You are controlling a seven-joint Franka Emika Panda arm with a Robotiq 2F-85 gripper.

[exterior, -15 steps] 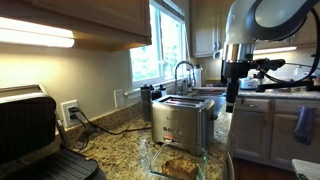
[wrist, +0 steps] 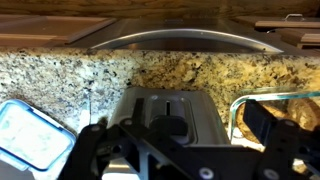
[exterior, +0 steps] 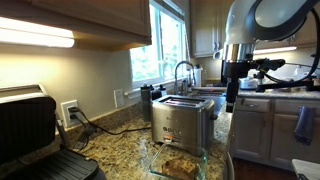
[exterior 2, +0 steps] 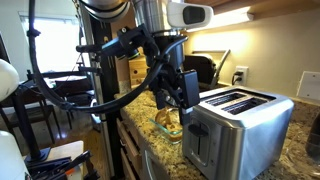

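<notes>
A silver toaster (exterior: 180, 122) with two top slots stands on the granite counter, its slots looking empty. My gripper is in front of the toaster's narrow end, where the dark lever (wrist: 170, 127) shows between the spread fingers. The fingers stand apart with nothing gripped. In exterior view 1 the gripper (exterior: 233, 100) hangs to the right of the toaster; whether it touches the toaster cannot be told. A clear glass dish (exterior: 158, 157) holding a brown piece, perhaps bread, sits near the toaster.
A black grill-like appliance (exterior: 45, 140) stands at the left. A cord runs to the wall outlet (exterior: 70, 112) behind the toaster. The cabinet (exterior: 90, 18) overhangs the counter. A white-and-blue container (wrist: 32, 135) lies at the left in the wrist view.
</notes>
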